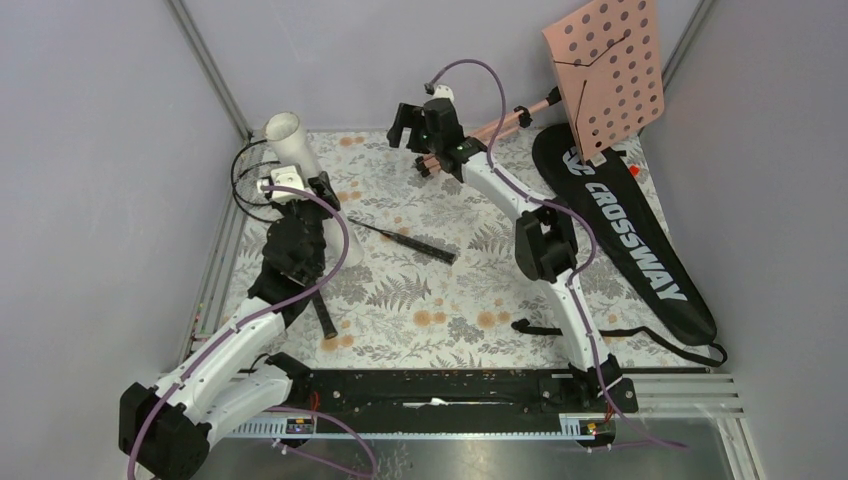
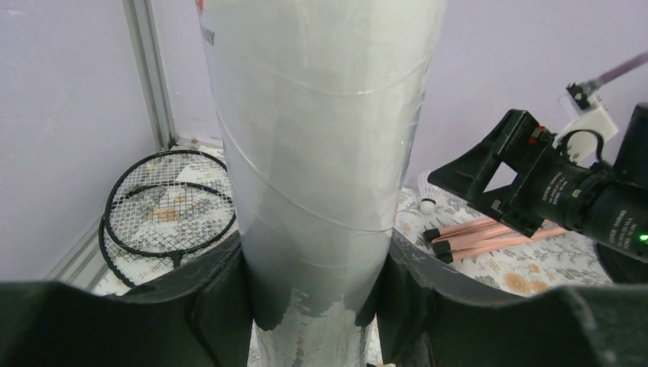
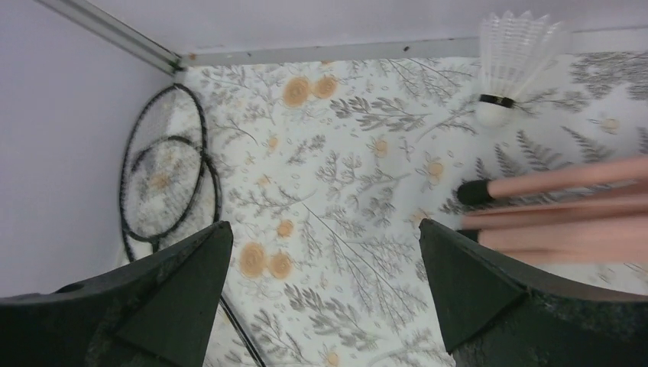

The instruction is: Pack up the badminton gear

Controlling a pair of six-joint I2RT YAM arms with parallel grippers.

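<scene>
My left gripper is shut around a long white tube (image 2: 321,153), held tilted with its open end up at the left of the mat in the top view. Behind it lie two rackets, their black hoops (image 2: 164,202) overlapping; one racket handle (image 1: 425,246) points toward the mat's middle, another handle (image 1: 324,318) toward the front. A white shuttlecock (image 3: 497,84) rests near the back edge in the right wrist view. Left of it, my right gripper stands open and empty above the mat. The black CROSSWAY bag (image 1: 640,240) lies flat along the right side.
Pink stand legs (image 3: 565,237) with black ends lie just right of the right gripper. The stand's pink perforated board (image 1: 610,75) leans over the back right corner. A black strap (image 1: 625,331) crosses the front right. The mat's front middle is clear.
</scene>
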